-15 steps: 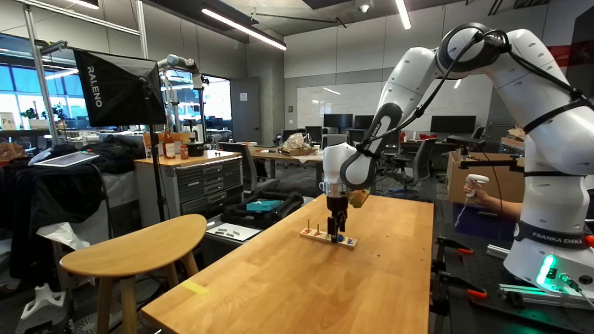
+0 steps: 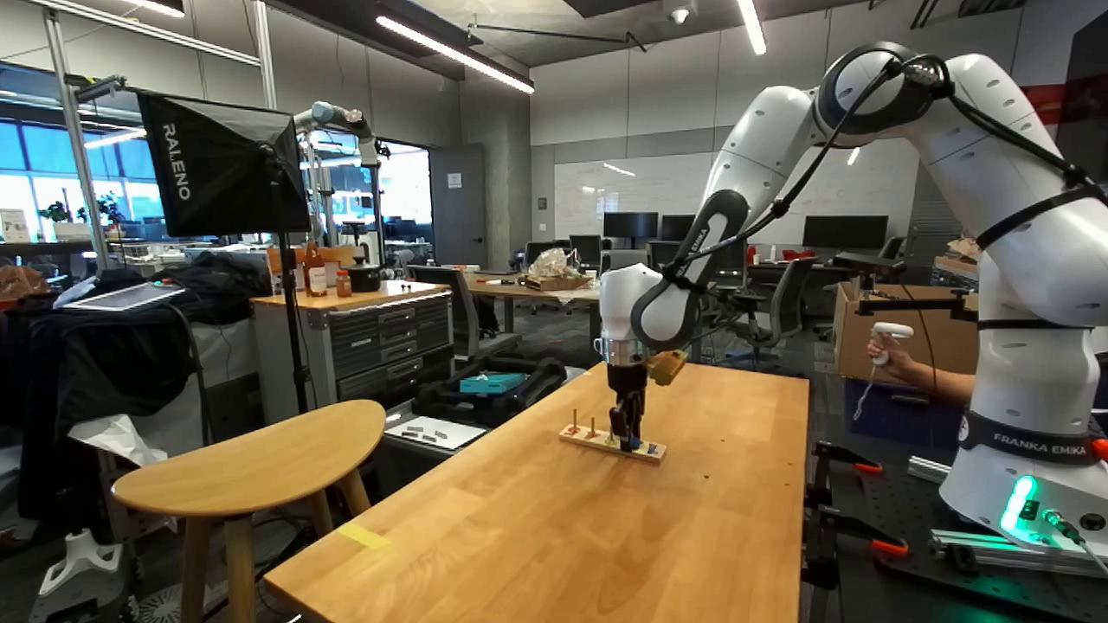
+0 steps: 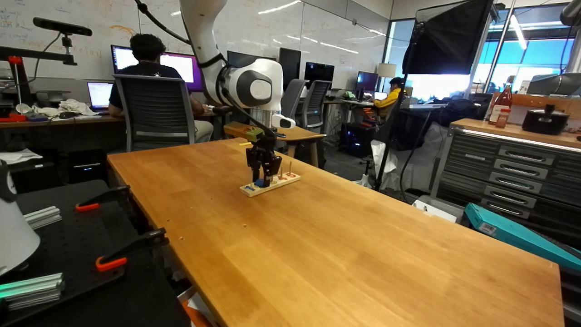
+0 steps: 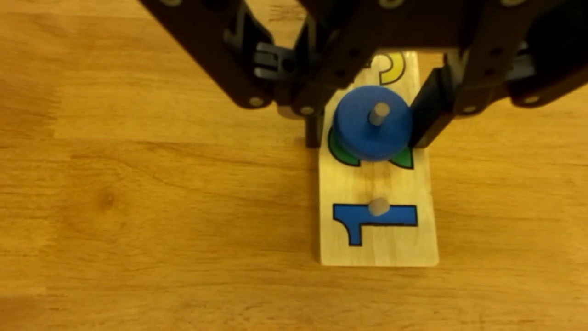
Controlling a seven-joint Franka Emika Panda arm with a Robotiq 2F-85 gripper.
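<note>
A narrow wooden board (image 4: 380,251) with painted numbers and upright pegs lies flat on the table. Around the peg at the number 2 sits a blue disc (image 4: 358,129), with the peg's tip poking through its hole. My gripper points down over the board, its fingers (image 4: 432,113) on either side of the disc; it is shut on the disc, low over the board. The peg at the number 1 (image 4: 399,215) is bare. In the second exterior view, the gripper (image 3: 261,181) partly hides the blue disc (image 3: 259,183).
The wooden table (image 3: 348,240) is otherwise largely clear around the board. Clamps (image 2: 852,457) grip the table's edge near the robot's base. A half-round stool (image 2: 260,452) stands beyond the table's left side.
My gripper has shifted very slightly to the left in the first exterior view, and less of the blue disc shows beside its fingers. The board has not visibly moved.
</note>
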